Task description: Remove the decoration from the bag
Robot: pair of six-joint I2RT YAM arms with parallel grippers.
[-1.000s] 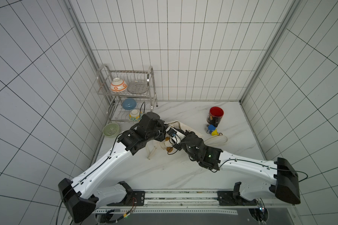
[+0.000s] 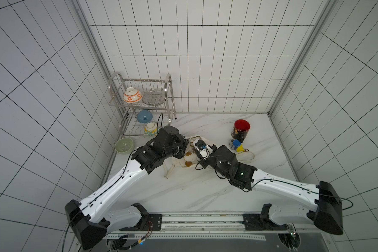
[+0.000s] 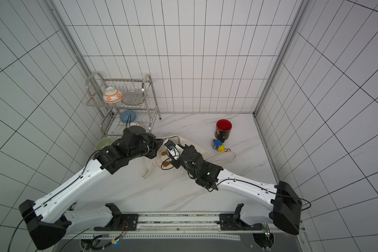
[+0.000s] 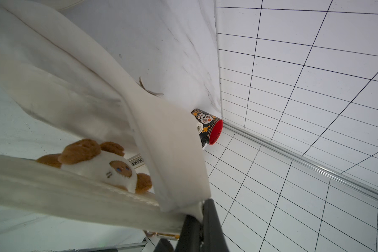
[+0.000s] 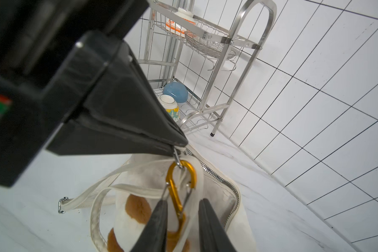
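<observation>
The cream bag [image 4: 163, 147] hangs beneath my left gripper, which is shut on its pinched cloth edge. A gold carabiner [image 5: 192, 172] hangs from a small metal ring [image 5: 177, 157] just under the left gripper's tips. A white plush with brown fur [image 4: 88, 166] lies against the bag; its link to the carabiner is not clear. My right gripper stands open, its fingers [image 5: 157, 226] apart below the carabiner's loop. The carabiner's lower end shows in the gap, and neither finger is seen gripping it.
A dish rack [image 2: 172, 100] with bowls stands at the back left, and a green bowl [image 2: 124, 145] sits before it. At the right are a red and black mug [image 2: 239, 132] and a small blue and yellow toy [image 2: 236, 145]. The front counter is clear.
The left arm has stayed still.
</observation>
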